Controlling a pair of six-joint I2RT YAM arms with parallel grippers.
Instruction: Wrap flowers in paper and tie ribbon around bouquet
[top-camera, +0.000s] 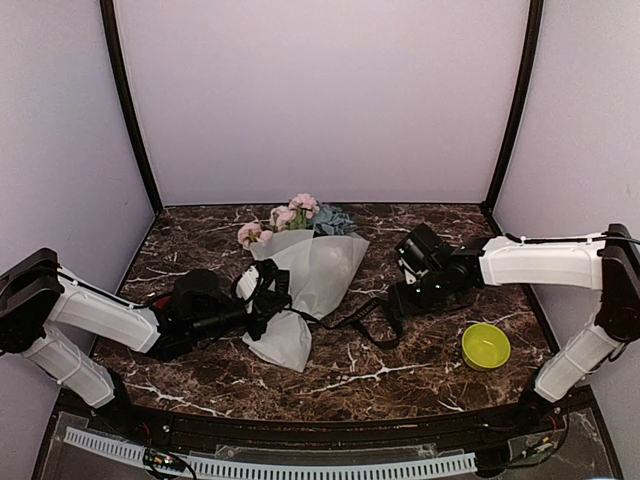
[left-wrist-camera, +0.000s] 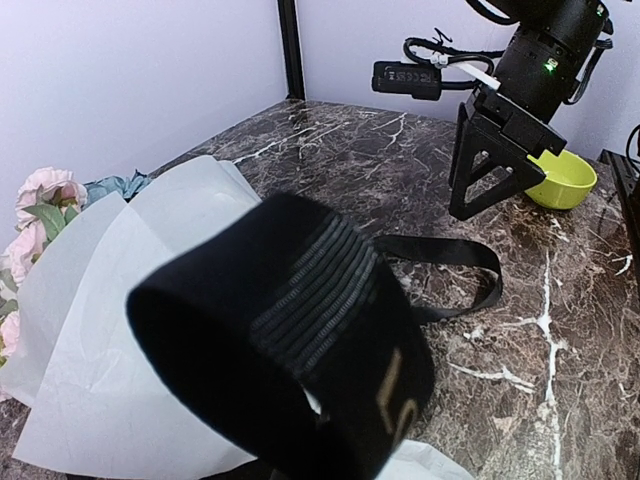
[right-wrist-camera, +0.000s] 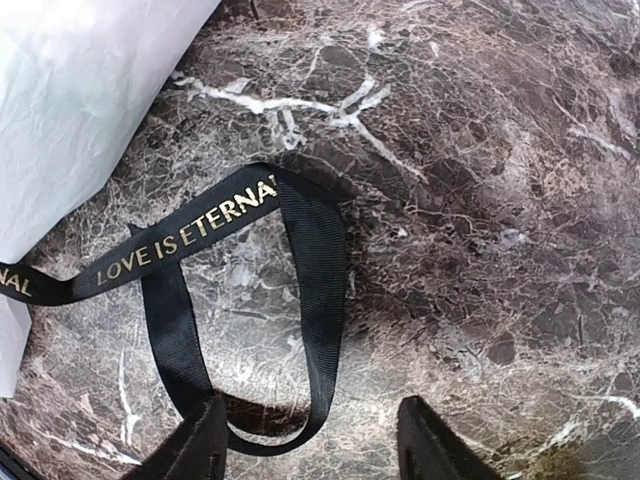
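Note:
Pink and blue flowers (top-camera: 293, 215) lie wrapped in white paper (top-camera: 325, 268) at the middle of the table. Over the lower part of the wrapping, my left gripper (top-camera: 278, 304) is shut on the black ribbon; in the left wrist view a ribbon loop (left-wrist-camera: 300, 290) rises before the camera and hides the fingertips. From there the ribbon (right-wrist-camera: 180, 237), with gold lettering, runs right and ends in a loose bend on the table. My right gripper is open near that bend, whose lower curve appears between its fingers; nothing is gripped.
A yellow-green bowl (top-camera: 486, 346) stands at the right front, clear of the right arm's gripper. Bare marble tabletop (top-camera: 330, 385) lies in front of the bouquet. A wall closes off the back.

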